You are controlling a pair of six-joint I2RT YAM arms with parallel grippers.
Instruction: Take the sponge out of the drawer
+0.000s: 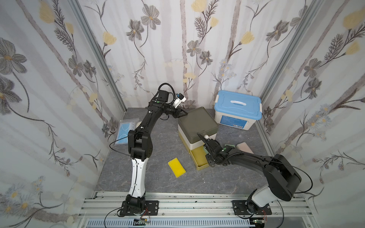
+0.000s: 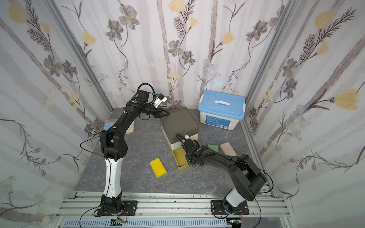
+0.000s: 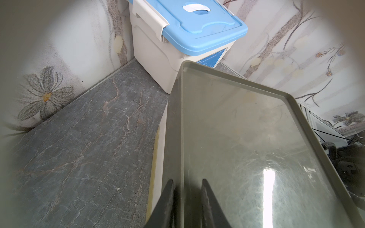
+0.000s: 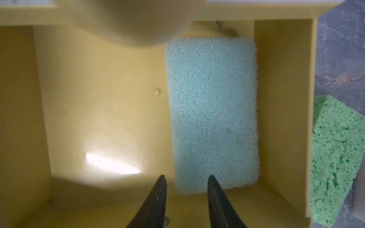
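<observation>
The yellow drawer [image 1: 197, 158] stands pulled out at the front of the grey-topped cabinet [image 1: 197, 122]. In the right wrist view a light blue sponge [image 4: 213, 110] lies flat along the drawer's right side. My right gripper is open over the drawer, its fingertips near the sponge's lower edge, nothing between them. My left gripper is shut on the rim of the cabinet's grey top at its back left corner.
A yellow sponge [image 1: 176, 167] lies left of the drawer, a green sponge [image 4: 334, 155] and pink block [image 2: 227, 149] to its right. A lidded box [image 1: 237, 106] stands at back right; a packet [image 1: 125, 131] lies at left.
</observation>
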